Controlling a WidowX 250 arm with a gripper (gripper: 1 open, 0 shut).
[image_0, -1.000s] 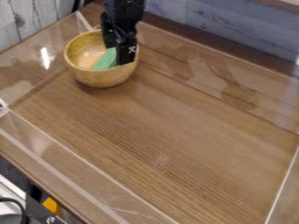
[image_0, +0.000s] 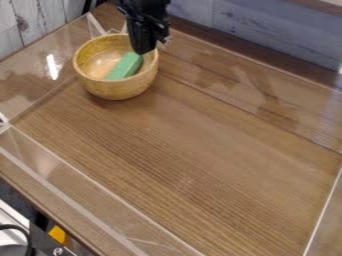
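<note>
A yellow-tan round bowl (image_0: 118, 88) sits at the upper left of the table, with a green elongated object (image_0: 124, 66) lying inside it. My dark gripper (image_0: 140, 45) hangs just above the back right of the bowl, over the green object's upper end. It is shut, with nothing visible between its fingers.
The wooden table (image_0: 201, 160) is clear to the right and front of the bowl. A wall (image_0: 254, 25) runs along the back, and clear rims edge the table at left and right.
My gripper has risen from down in the bowl to above its back rim. The green object still lies in the bowl, now more fully visible.
</note>
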